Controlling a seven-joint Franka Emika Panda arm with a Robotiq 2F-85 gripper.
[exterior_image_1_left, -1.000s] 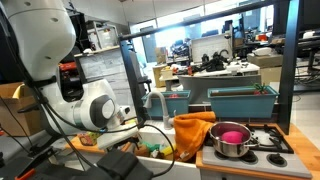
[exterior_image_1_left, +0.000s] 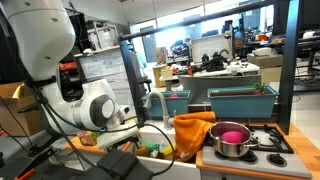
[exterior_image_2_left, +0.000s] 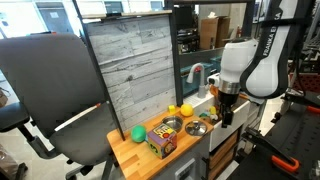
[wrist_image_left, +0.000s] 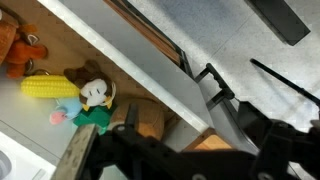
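Note:
In the wrist view my gripper appears open along the bottom edge, its dark fingers apart and nothing visibly held. A white-walled basin or drawer lies below and to its left. Inside are a yellow corn toy (wrist_image_left: 48, 86), a small brown-and-white animal toy (wrist_image_left: 95, 88) and an orange toy (wrist_image_left: 24, 50). A round brown item (wrist_image_left: 148, 114) sits nearest the fingers, partly covered by them. From outside, the white arm (exterior_image_1_left: 98, 110) leans over the counter's left part; its fingers cannot be made out there.
An orange cloth (exterior_image_1_left: 193, 131) hangs beside the faucet (exterior_image_1_left: 160, 100). Right of it, a steel pot (exterior_image_1_left: 230, 149) with something pink inside sits on the stove (exterior_image_1_left: 272, 153). Across the counter are metal bowls (exterior_image_2_left: 196, 129), a purple-and-yellow box (exterior_image_2_left: 161, 141) and a green ball (exterior_image_2_left: 138, 133).

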